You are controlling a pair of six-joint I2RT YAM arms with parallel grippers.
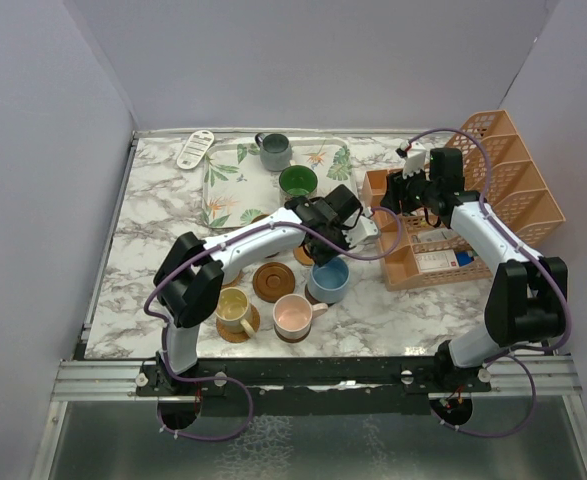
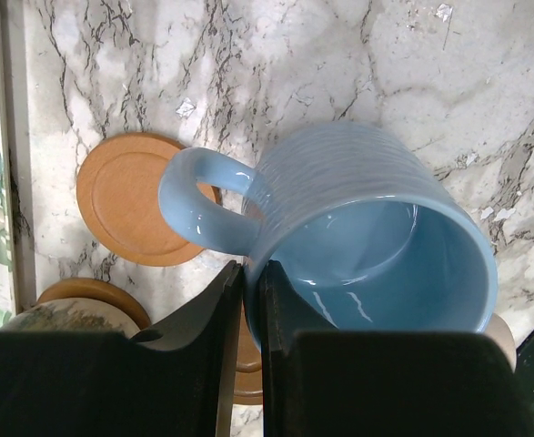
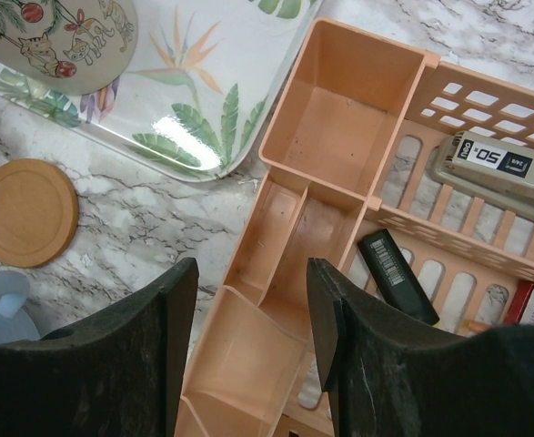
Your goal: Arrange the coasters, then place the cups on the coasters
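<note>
The light blue cup (image 1: 328, 285) is gripped at its rim beside the handle by my left gripper, whose fingers are closed on it; in the left wrist view the cup (image 2: 376, 255) shows its open top. A bare wooden coaster (image 2: 135, 196) lies beside it on the marble, and another coaster is partly hidden beneath the cup and gripper. The same cup (image 3: 3, 300) peeks in at the right wrist view's left edge, near a coaster (image 3: 25, 211). My right gripper hangs open over the orange organizer, nothing between its fingers.
The orange organizer (image 1: 513, 200) fills the right side. A floral tray (image 1: 223, 180) with mugs stands at the back. A pink cup (image 1: 293, 315) and a yellow cup (image 1: 233, 312) stand at the front left, close to the blue cup. Bare marble lies front right.
</note>
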